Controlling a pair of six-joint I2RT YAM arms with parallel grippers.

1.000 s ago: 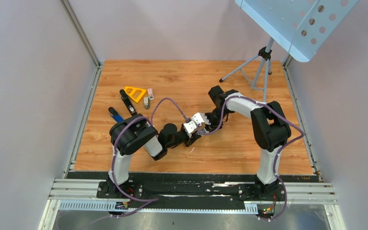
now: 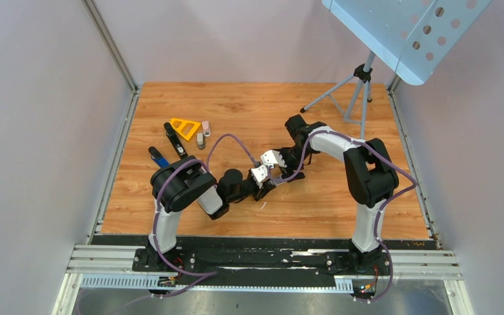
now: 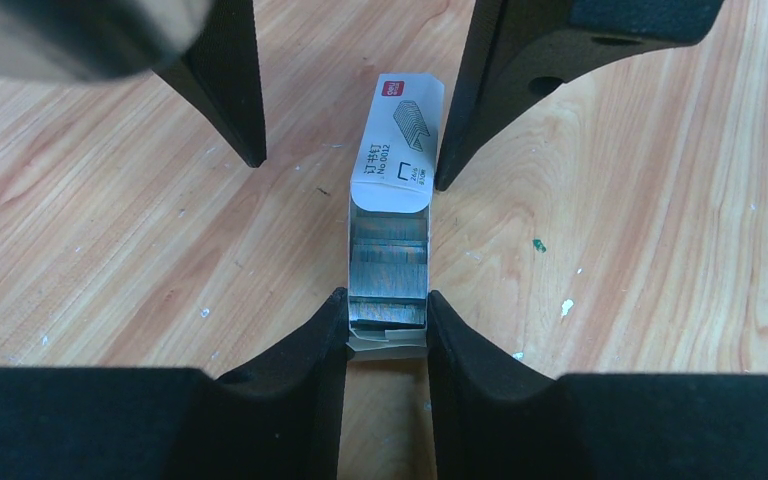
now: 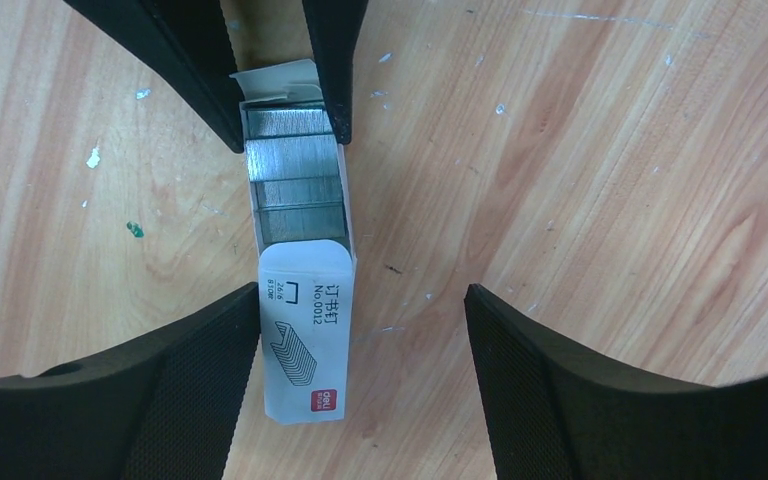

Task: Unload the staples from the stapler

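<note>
A small white cardboard staple box [image 3: 394, 140] with printed label lies near table centre, its uncovered section showing rows of silver staples [image 3: 388, 260]. My left gripper is shut on the box's staple end, as both wrist views show. My right gripper stands open around the labelled end [image 4: 305, 330], its fingertips apart, one close beside the box's side. In the top view both grippers meet at the middle and largely hide the box. I cannot make out a stapler for certain.
On the left of the table [image 2: 249, 108] lie a black tool [image 2: 174, 138], a blue-black item [image 2: 157, 156], a yellow triangular piece [image 2: 184, 125] and small blocks [image 2: 206, 128]. A tripod stand [image 2: 361, 92] occupies the back right. The front middle is mostly clear.
My right gripper has shifted slightly toward the back in the top view. The left arm looks unchanged.
</note>
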